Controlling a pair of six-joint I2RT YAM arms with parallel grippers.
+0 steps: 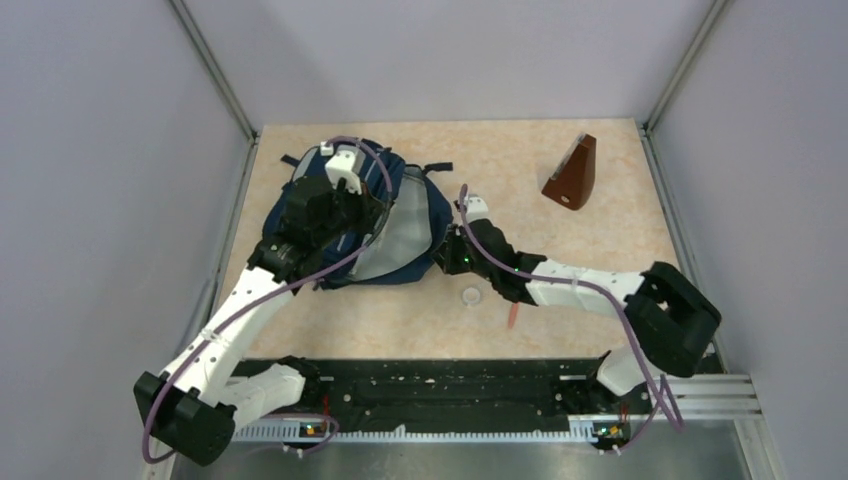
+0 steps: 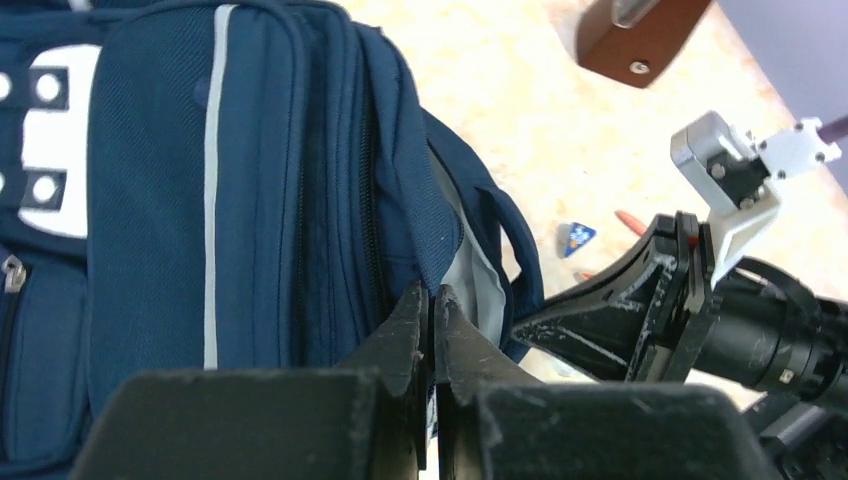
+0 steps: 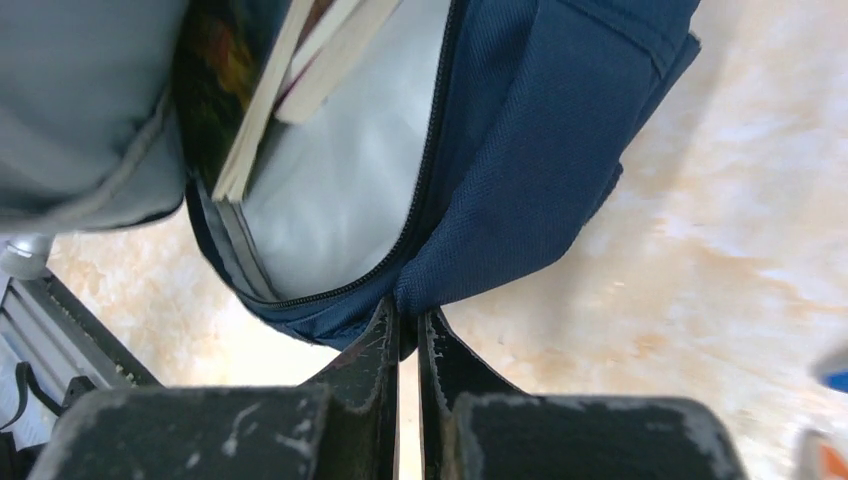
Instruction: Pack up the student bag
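The navy bag (image 1: 400, 235) lies at the left of the table, its light grey inside partly exposed. My left gripper is shut on the upper edge of the bag's opening. At the lower right edge my right gripper is shut on a fold of navy fabric beside the zipper. Books (image 3: 250, 120) show inside the bag in the right wrist view. Out on the table are a blue-and-white triangular item (image 2: 575, 238) and orange-red sticks (image 1: 513, 315), partly hidden by the right arm.
A brown wedge-shaped box (image 1: 574, 175) stands at the back right. A small white ring (image 1: 471, 296) lies near the right gripper. The table (image 1: 620, 240) is bare between the box and the right arm.
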